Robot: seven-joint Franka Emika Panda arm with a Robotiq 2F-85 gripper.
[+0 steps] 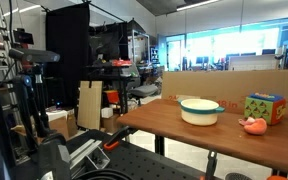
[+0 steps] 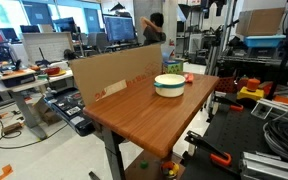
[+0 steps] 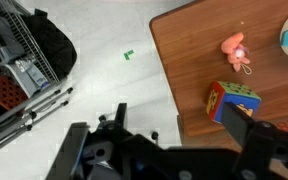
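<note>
My gripper stands open at the bottom of the wrist view, its dark fingers wide apart with nothing between them. It hangs over the near table edge and pale floor. A pink-orange soft toy point(image 3: 235, 46) lies on the wooden table to the upper right, and a colourful box point(image 3: 231, 100) is near the right finger. In the first exterior view, a white bowl with a teal rim point(image 1: 199, 110) rests on the table, left of the toy point(image 1: 253, 126) and the box point(image 1: 265, 107). The second exterior view also shows the bowl point(image 2: 169, 85).
A tall cardboard panel point(image 2: 114, 80) stands along one side of the wooden table point(image 2: 149, 117). Much of the tabletop near the second exterior camera is bare. A wire rack point(image 3: 24, 50) is at the wrist view's left.
</note>
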